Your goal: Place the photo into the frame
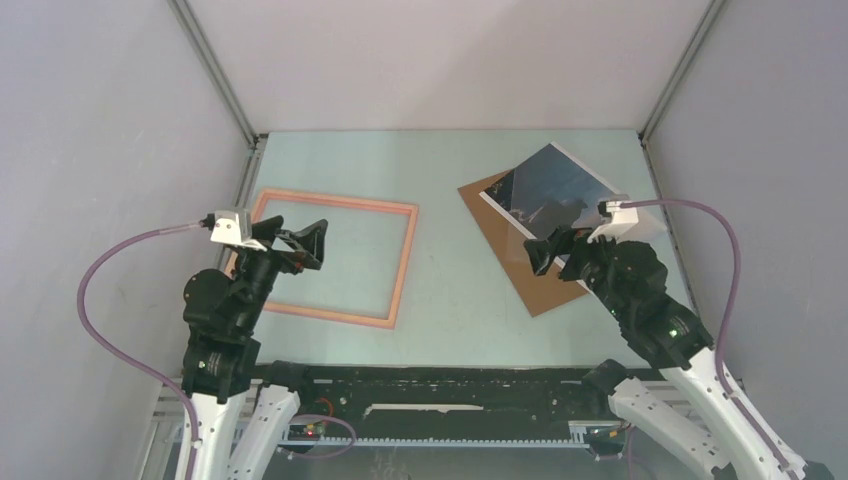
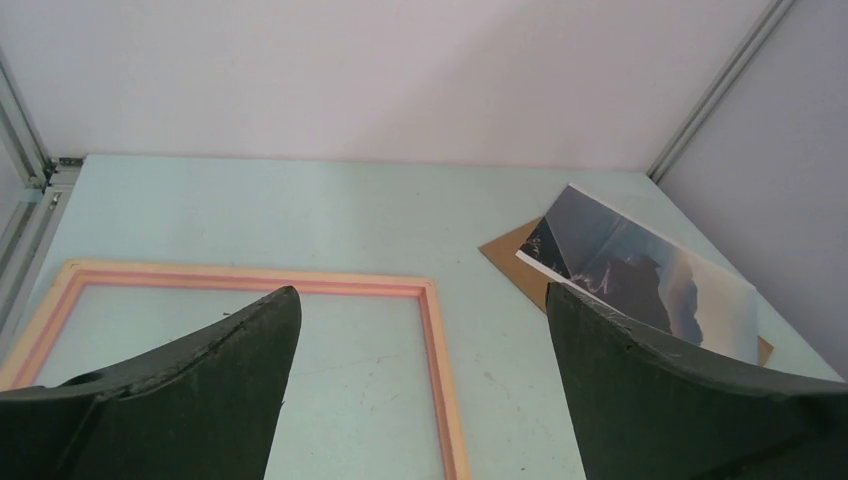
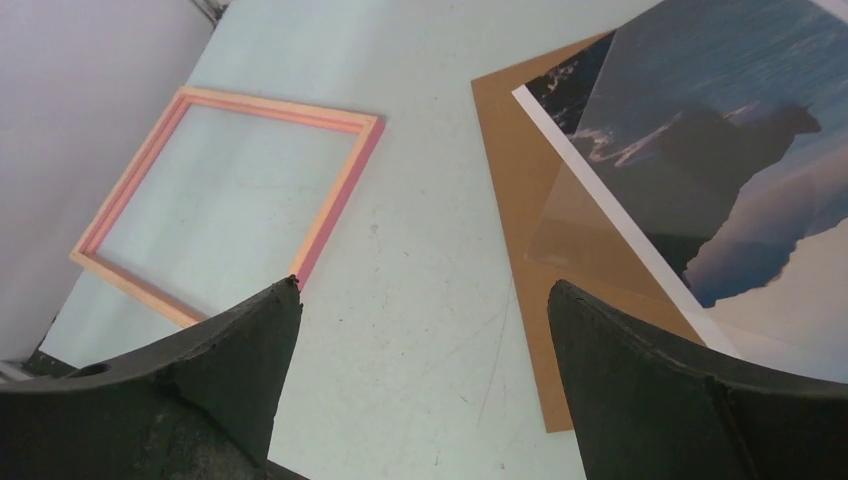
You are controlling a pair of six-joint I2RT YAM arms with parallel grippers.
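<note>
An empty wooden frame (image 1: pixel 405 255) lies flat on the left half of the table, bare tabletop showing inside it. On the right lies the photo (image 1: pixel 550 185), dark blue with a white border, askew over a brown backing board (image 1: pixel 500 240). A clear sheet (image 3: pixel 550 225) seems to lie across part of the photo and board. My left gripper (image 1: pixel 304 242) hovers above the frame, open and empty. Over the board and the photo's near edge, my right gripper (image 1: pixel 552 262) is open too, with nothing between its fingers.
Bare table (image 1: pixel 455 300) separates the frame from the board. White walls (image 1: pixel 450 60) close off the back and both sides. A dark strip (image 1: pixel 430 385) runs along the table's front edge.
</note>
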